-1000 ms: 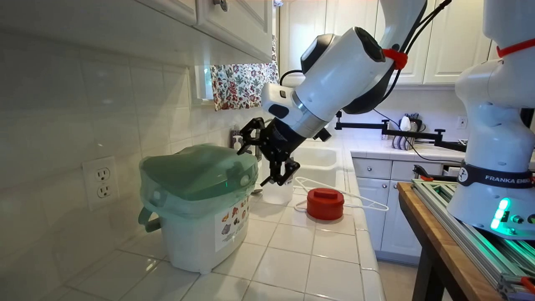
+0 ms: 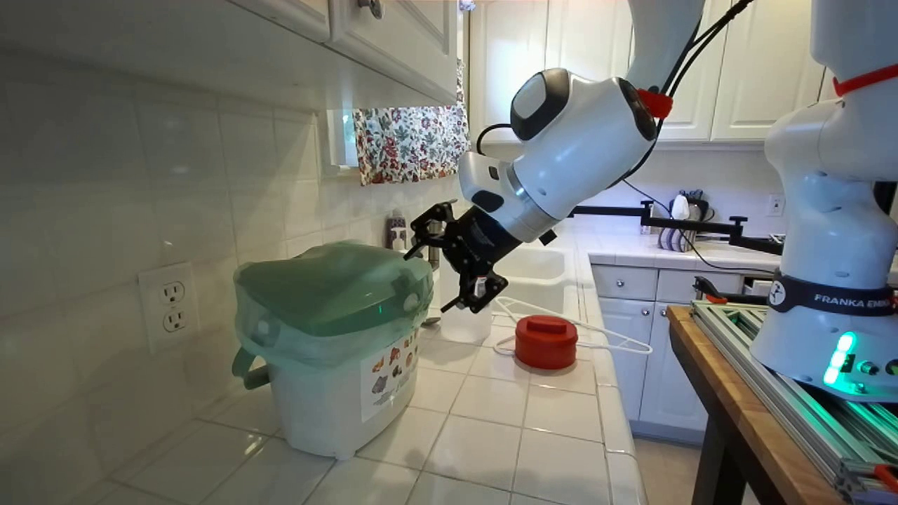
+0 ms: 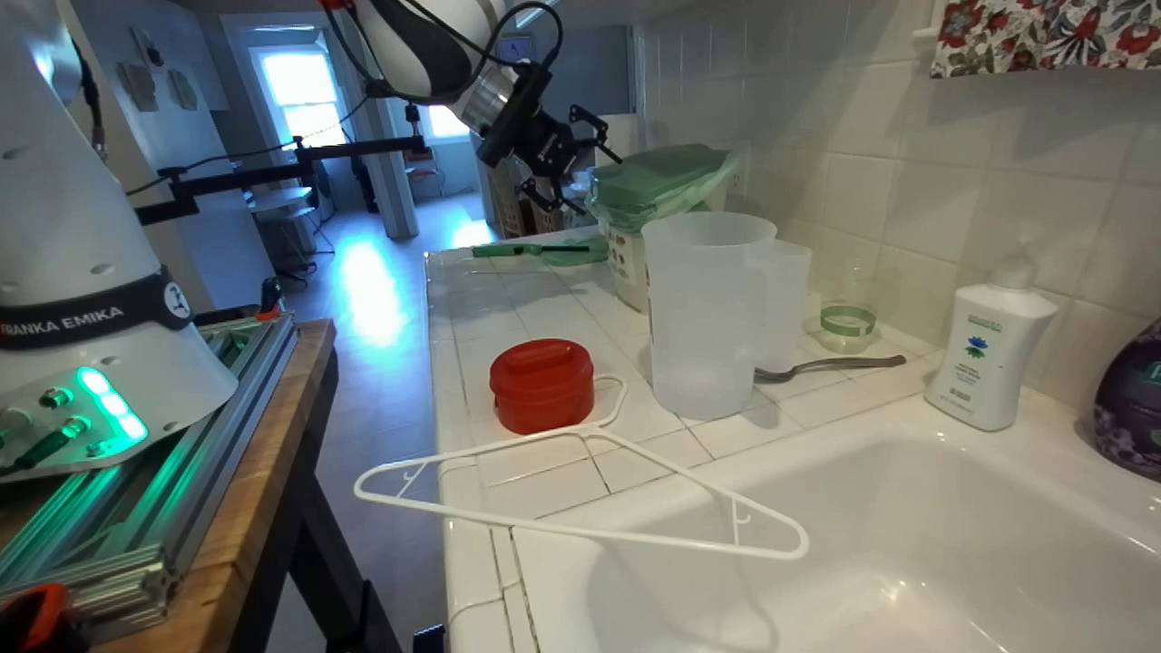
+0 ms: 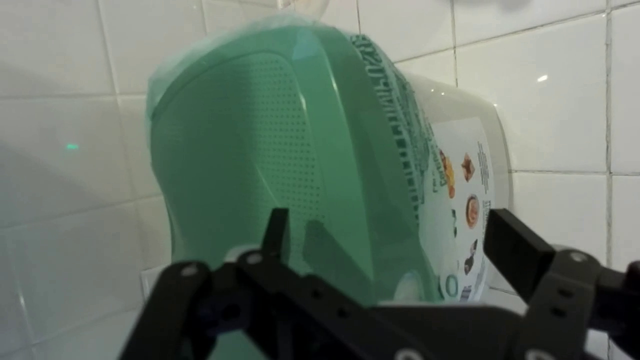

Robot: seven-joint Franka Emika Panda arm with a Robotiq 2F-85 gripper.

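A white compost bin (image 2: 337, 404) with a green lid (image 2: 328, 282) stands on the counter against the tiled wall, a thin green bag tucked around its rim. The lid is down on the bin. Beside the bin's top edge hangs my gripper (image 2: 431, 280), its fingers spread open and nothing between them. From the wrist view, the lid (image 4: 270, 138) fills the middle; one finger (image 4: 276, 231) shows over the lid and the other finger (image 4: 516, 246) over the labelled side. Whether a fingertip touches the lid cannot be told.
A red round container (image 3: 541, 386), a white hanger (image 3: 609, 533), a translucent pitcher (image 3: 705, 326) and a spoon (image 3: 833, 368) lie beyond the bin near the sink (image 3: 925, 511). Overhead is a cabinet (image 2: 396, 42). Counter tiles (image 2: 471, 446) in front of the bin are bare.
The gripper and wrist have shifted slightly to the right and a little down, with the hand's tilt changed. The bin and the counter items have stayed put.
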